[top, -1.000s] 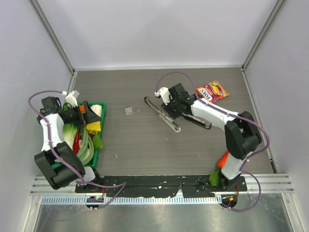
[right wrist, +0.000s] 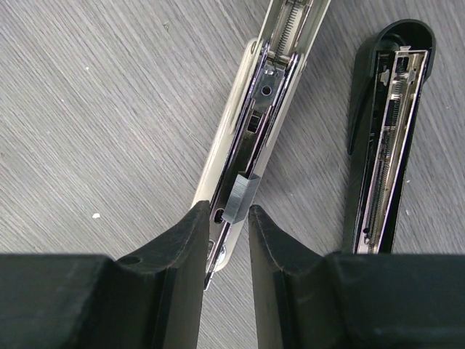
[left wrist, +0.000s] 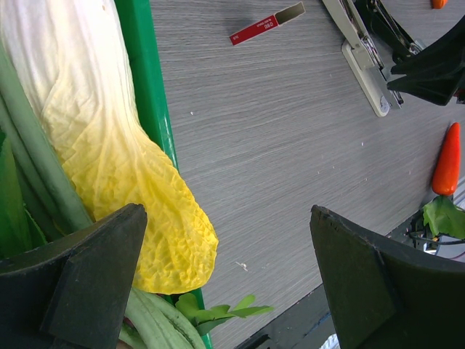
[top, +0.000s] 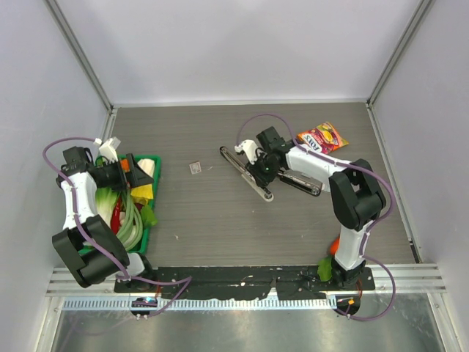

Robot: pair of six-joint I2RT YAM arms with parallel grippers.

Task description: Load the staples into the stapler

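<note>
A white stapler (right wrist: 225, 149) lies opened out on the table, its long metal channel exposed. On that channel sits a short silver strip of staples (right wrist: 241, 198), slightly askew to the rails in the right wrist view. Directly above it is my right gripper; its fingertips stand a little apart, one on each side of the strip's near end, and whether they touch it I cannot tell. My left gripper is wide open, empty, over the vegetable basket at the left. A small red-and-tan staple box (left wrist: 267, 23) rests on the table between the two arms.
A black stapler (right wrist: 389, 138), also opened, lies just right of the white one. Behind it is a red snack bag (top: 322, 138). The green basket (top: 157, 176) full of vegetables fills the left side. A carrot (left wrist: 446, 160) lies front right; the table's middle front is clear.
My right gripper has shifted slightly toward the table's front, over the white stapler's channel, and its arm has swung a little left. The left arm and staplers have not moved.
</note>
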